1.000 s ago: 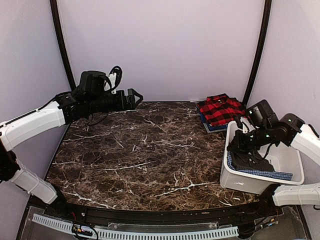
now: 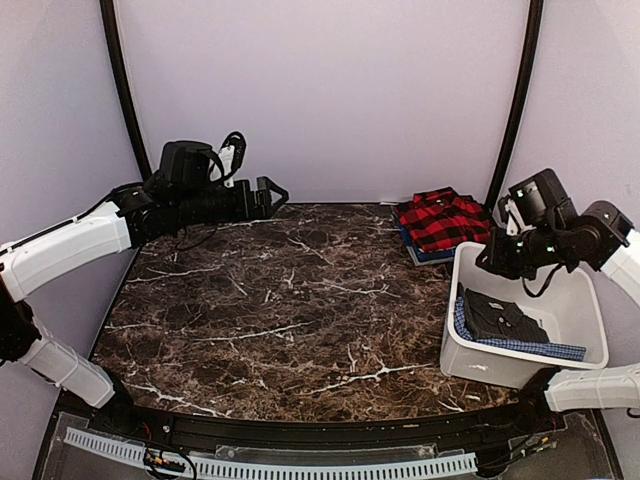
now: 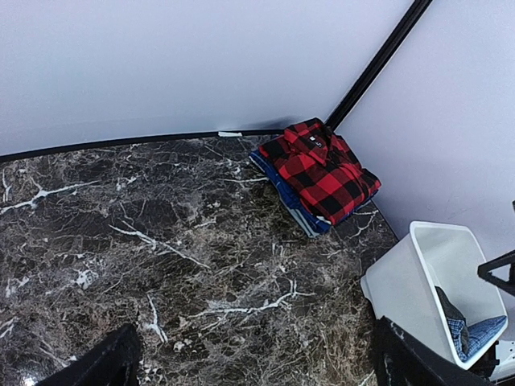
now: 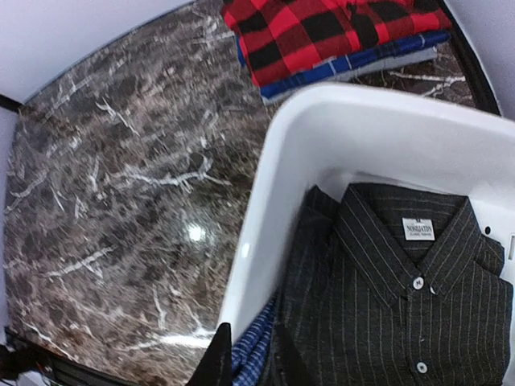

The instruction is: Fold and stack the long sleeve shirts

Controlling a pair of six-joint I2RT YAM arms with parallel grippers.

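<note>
A folded stack of shirts (image 2: 440, 222), red-and-black plaid on top of blue and grey, lies at the back right of the table. The white bin (image 2: 470, 360) at the right holds a dark pinstriped shirt (image 4: 386, 314) with its collar up and a blue checked shirt (image 2: 535, 348). My left gripper (image 2: 262, 200) hangs high over the left half of the table, open and empty. My right gripper (image 2: 492, 258) is over the bin's back left; how far its fingers are apart is unclear in these views.
The marble table (image 2: 270, 310) is bare across the left and middle. Walls enclose the back and both sides.
The left arm is still.
</note>
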